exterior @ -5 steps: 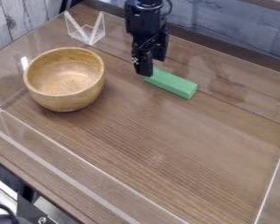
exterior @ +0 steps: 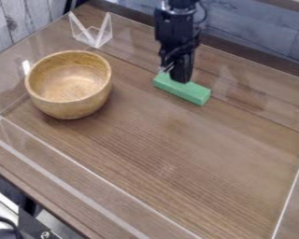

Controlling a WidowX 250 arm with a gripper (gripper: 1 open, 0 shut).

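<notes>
My gripper [exterior: 177,67] hangs from the top centre, just above the left end of a mint-green rectangular block [exterior: 182,90] lying flat on the wooden table; its fingers look parted, though whether they touch the block is unclear. A large wooden bowl [exterior: 67,98] stands on the left.
A clear plastic V-shaped piece stands at the back left. Blue-grey walls border the table at the back. The front and right of the table [exterior: 202,177] are clear.
My gripper has moved right from the block's far left side. The block looks unmoved.
</notes>
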